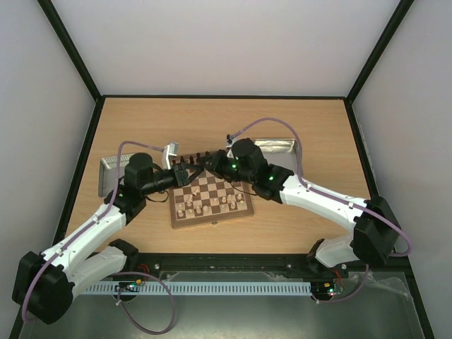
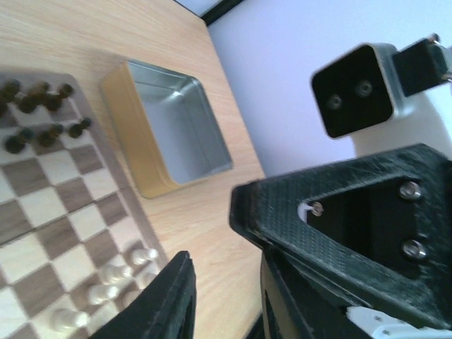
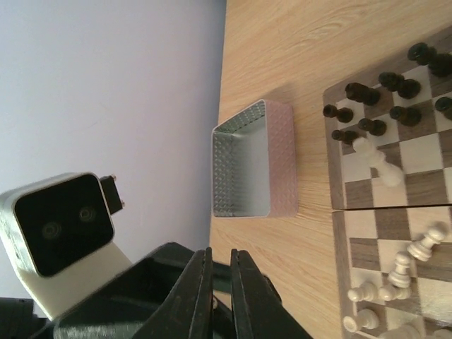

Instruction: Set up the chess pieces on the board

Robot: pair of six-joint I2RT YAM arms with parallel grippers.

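Observation:
The two grippers meet over the wooden chessboard [image 1: 212,205], my left gripper [image 1: 196,168] from the left and my right gripper [image 1: 206,162] from the right. Their fingertips overlap, so whatever is between them is hidden, as is whether each is open or shut. Dark pieces [image 2: 17,141] stand along the far part of the board. Several white pieces [image 2: 67,318] occupy the near part. In the right wrist view a white piece [image 3: 381,164] is among the dark ones.
A grey metal bin [image 2: 191,134] stands right of the board, and a perforated bin [image 3: 279,159] stands to its left. Bare table lies behind and in front of the board. Both arms crowd the space above the board.

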